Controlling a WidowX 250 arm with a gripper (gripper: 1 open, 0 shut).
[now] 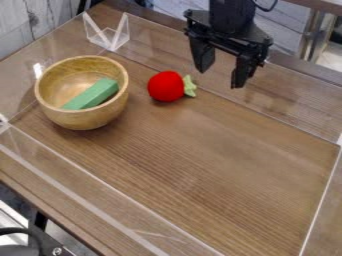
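My black gripper hangs over the back middle of the wooden table, fingers pointing down and apart, with nothing visible between them. Just left of and below it lies a red round object with a green top. At the left, a tan bowl holds a green oblong object.
A clear V-shaped stand is at the back left. A black cable or arm part sits at the bottom left corner. The front and right of the table are clear.
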